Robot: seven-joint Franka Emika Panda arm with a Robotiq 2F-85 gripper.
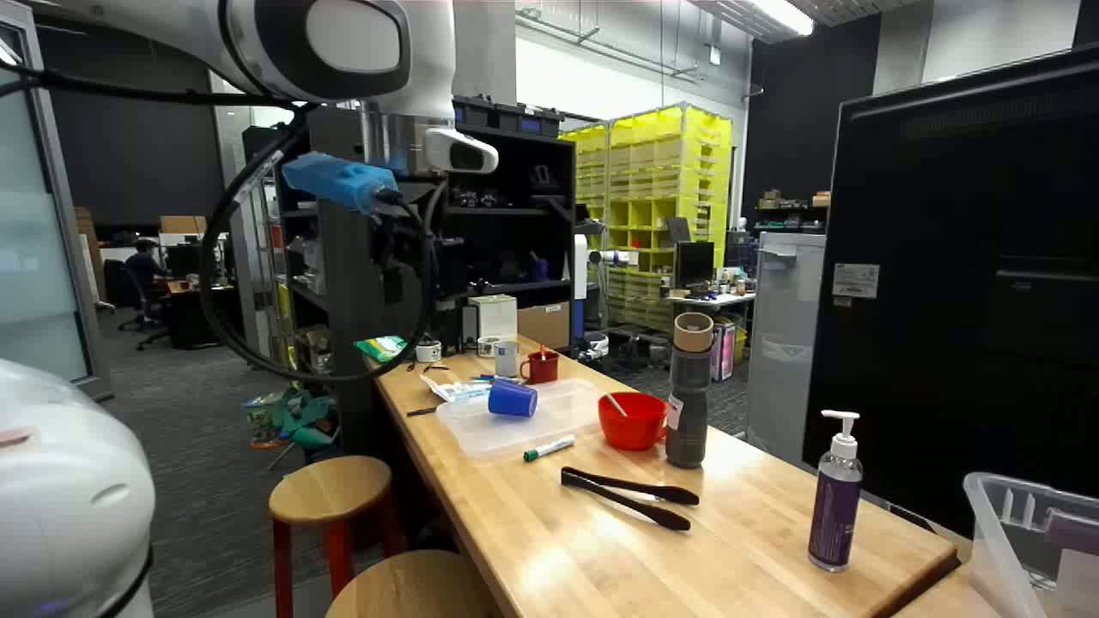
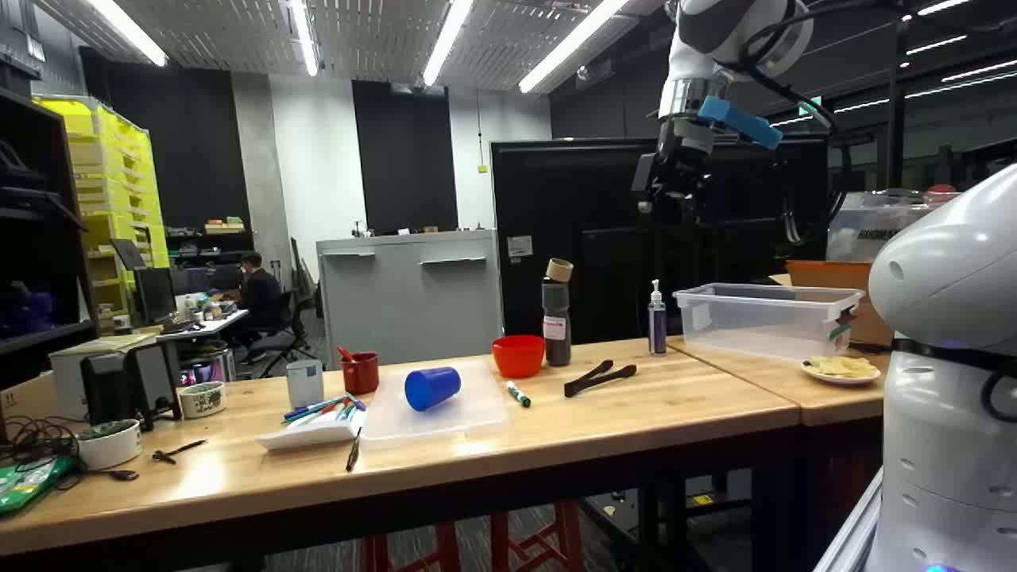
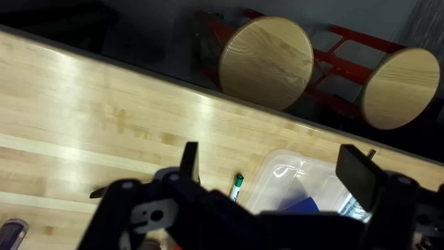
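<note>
High above the table, my gripper stands open, its two fingers far apart with nothing between them. In exterior view 2 the same gripper (image 2: 670,202) hangs well clear of everything below. A blue cup (image 2: 431,389) lies on its side on a clear plastic lid (image 2: 477,430). A green-capped marker (image 2: 517,394) rests beside the lid, and black tongs (image 2: 598,378) lie to its right. Behind these are a red bowl (image 2: 520,357) with a utensil in it and a dark bottle (image 2: 557,324). In the wrist view my gripper body hides most of the cup and tongs.
A pump bottle (image 2: 658,319), an empty-looking clear bin (image 2: 763,324) and a plate of food (image 2: 841,372) stand to the right. Leftward are a red mug (image 2: 359,372), a grey mug (image 2: 305,384) and a white tray of pens (image 2: 310,432). The table's front right is bare.
</note>
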